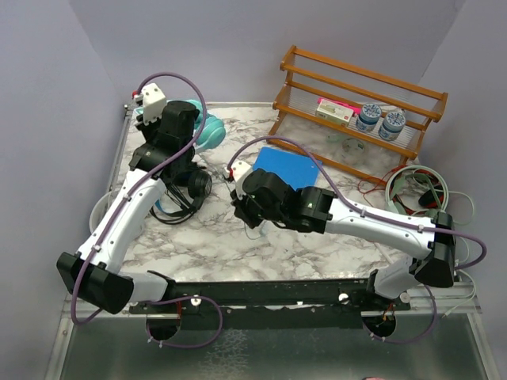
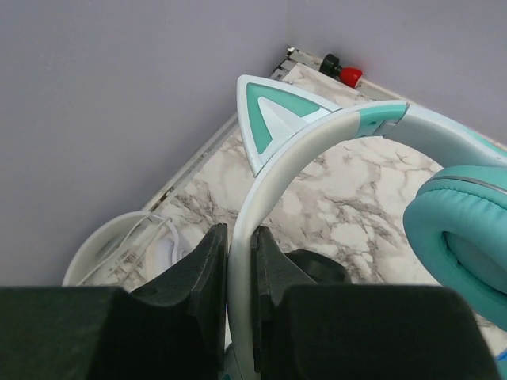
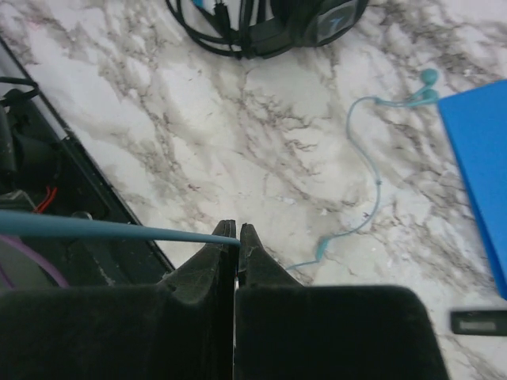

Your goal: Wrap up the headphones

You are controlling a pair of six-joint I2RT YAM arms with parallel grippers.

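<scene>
Turquoise-and-white headphones (image 1: 210,131) hang at the back left, partly hidden by my left arm in the top view. My left gripper is shut on their white headband (image 2: 273,178); a padded turquoise ear cup (image 2: 467,229) shows at the right of the left wrist view. Over the middle of the table, my right gripper is shut on a thin blue cable (image 3: 119,229), pinched at the fingertips. Beyond the fingers the cable's loose part (image 3: 378,182) curves across the marble, with a small blue end piece (image 3: 428,77).
Black headphones (image 1: 190,190) lie below the left arm. A blue board (image 1: 287,166) rests mid-table. At the back right stands a wooden rack (image 1: 356,103) with jars and a box. Coiled wires (image 1: 420,194) sit at far right. The front middle of the table is bare.
</scene>
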